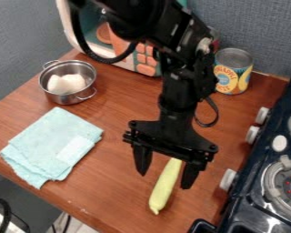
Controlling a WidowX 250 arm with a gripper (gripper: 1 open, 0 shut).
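Note:
My black gripper [167, 169] hangs over the middle of the wooden table, its two fingers spread open, one on each side above the upper part of a pale yellow corn-like object [163, 189]. That object lies lengthwise toward the table's front edge. I cannot tell whether the fingers touch it.
A steel pot [50, 84] with a white round thing stands at the left, near a folded light blue cloth [48, 146]. A can [232, 71] stands at the back right, beside a toy kitchen set [103, 36]. A black stove [267, 189] lines the right edge.

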